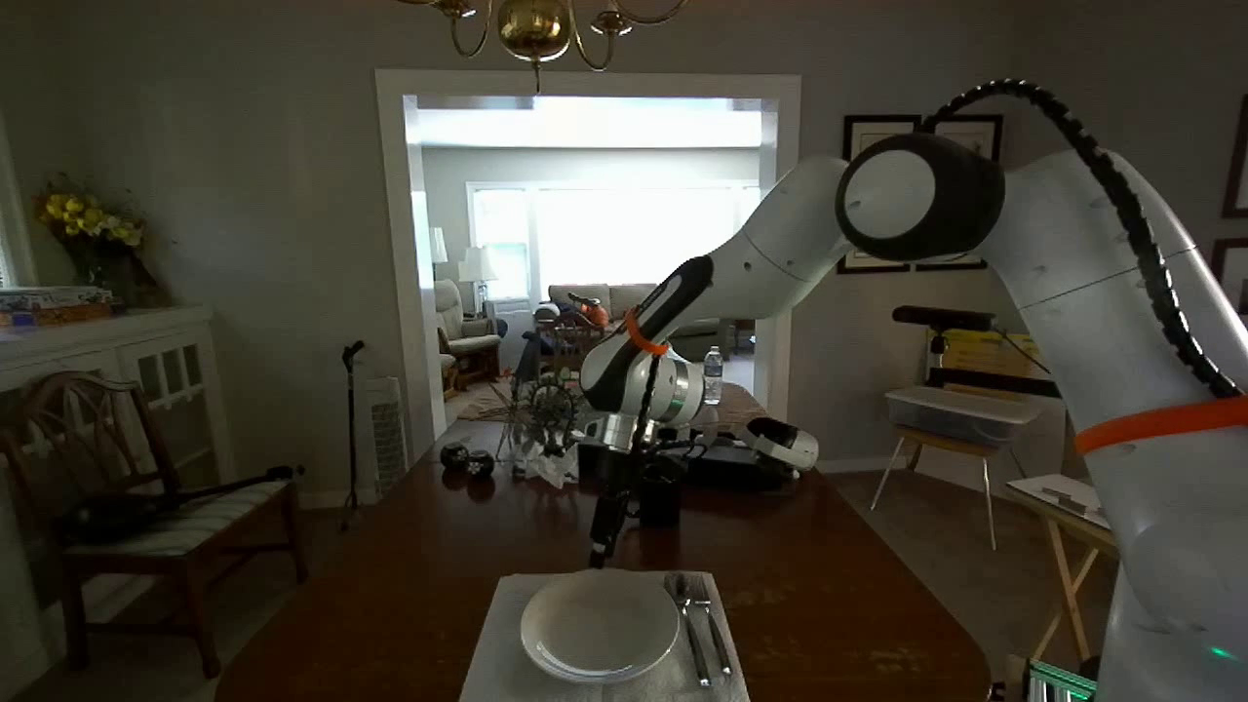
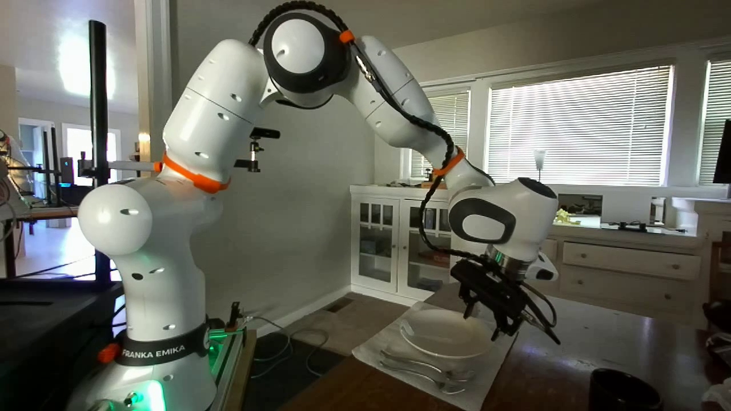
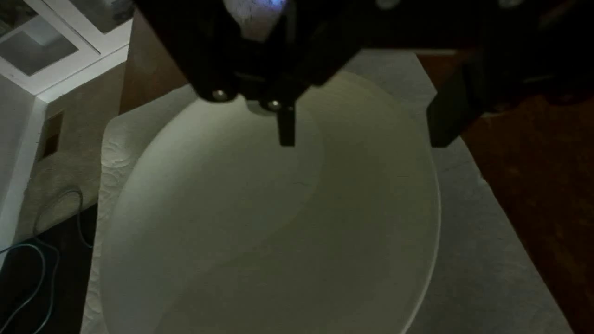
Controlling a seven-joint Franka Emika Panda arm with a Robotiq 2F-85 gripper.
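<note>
A white plate lies on a pale place mat at the near end of the table. My gripper is low at the far edge of the plate. In the wrist view, the gripper is open, with a clear gap between its fingers. One finger is over the inside of the plate, and the other finger is outside its rim. Whether either fingertip touches the plate cannot be told. A spoon and a fork lie beside the plate.
A black mug stands farther along the table, partly behind the arm in exterior view 1. A white-and-black headset and two dark round objects are at the far end. Bare wood is free on either side of the mat.
</note>
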